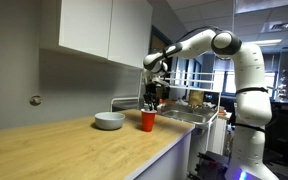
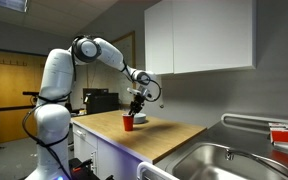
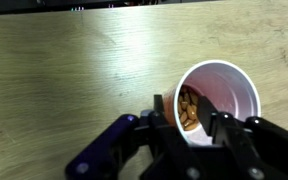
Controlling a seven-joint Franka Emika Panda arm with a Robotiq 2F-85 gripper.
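Observation:
A red cup (image 1: 148, 121) stands upright near the front edge of the counter. Seen from above in the wrist view, the cup (image 3: 239, 90) has a pale inside, with several brown pieces (image 3: 189, 110) at its bottom. My gripper (image 1: 147, 102) points down right at the cup's rim. In the wrist view its dark fingers are apart near the left part of the rim. Whether they touch the cup wall is hard to tell. Exterior view 2 also has the red cup (image 2: 128, 123) below the gripper (image 2: 134, 109).
A pale bowl (image 1: 109, 121) sits on the wooden counter (image 1: 54, 145) a little behind the cup. White cupboards (image 1: 94, 35) hang over the counter. A sink (image 2: 224, 162) lies farther along it. Much of the wooden surface is clear.

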